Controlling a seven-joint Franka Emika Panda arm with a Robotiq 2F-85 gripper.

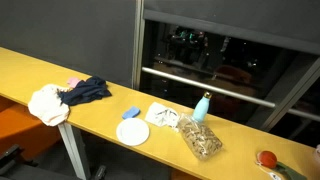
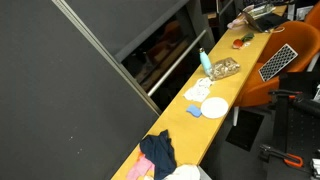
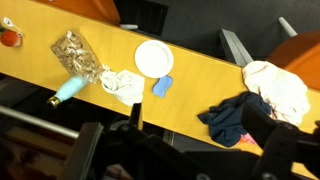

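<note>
Seen from above in the wrist view, my gripper is open, its dark fingers [image 3: 125, 135] spread wide at the bottom, with nothing visible between them. The yellow table [image 3: 200, 55] beneath holds a round white plate [image 3: 154, 58], a small blue piece [image 3: 162, 86] and a crumpled white cloth [image 3: 123, 86]. Further left lie a clear bag of brown bits [image 3: 76, 53] and a teal bottle [image 3: 69, 89]. A dark navy cloth [image 3: 230, 118] and a larger white cloth [image 3: 278, 90] lie together at the right. The gripper is not clearly visible in either exterior view.
A small pink cloth [image 1: 74, 80] lies behind the navy one. Toward the table's other end sits a red round thing [image 1: 266, 158]. Windows and dark panels [image 1: 250, 25] line the back edge. Bare tabletop shows between the navy cloth and the blue piece.
</note>
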